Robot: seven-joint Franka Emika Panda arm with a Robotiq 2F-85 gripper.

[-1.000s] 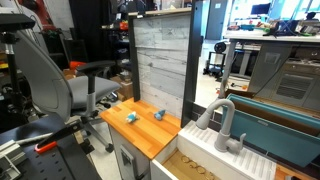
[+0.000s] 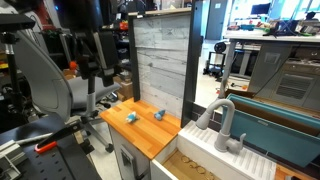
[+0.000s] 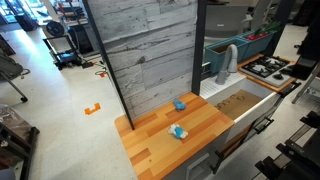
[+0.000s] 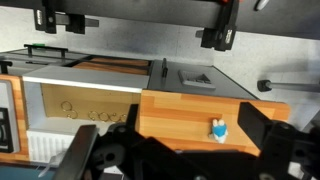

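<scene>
My gripper stands open in the wrist view, its dark fingers wide apart above the wooden counter (image 4: 190,107). Between them nothing is held. A small blue-and-white item (image 4: 218,129) lies on the counter below, nearer the right finger. Exterior view 2 shows this blue-and-white item (image 3: 177,131) and a second blue item (image 3: 179,105) resting apart on the wood. In exterior view 1 the dark arm fills the upper left, away from both items. An open drawer (image 3: 213,137) sits below the counter's edge.
Beside the counter, an open white-walled compartment (image 4: 53,124) has a tan bottom with round marks. A grey faucet (image 2: 227,120) stands behind it. The grey plank wall (image 3: 155,65) rises behind the counter, and a teal basin (image 2: 265,130) lies farther right.
The dark arm and gripper have come into the upper left of exterior view 1, where they were absent before. The blue items on the counter have not moved.
</scene>
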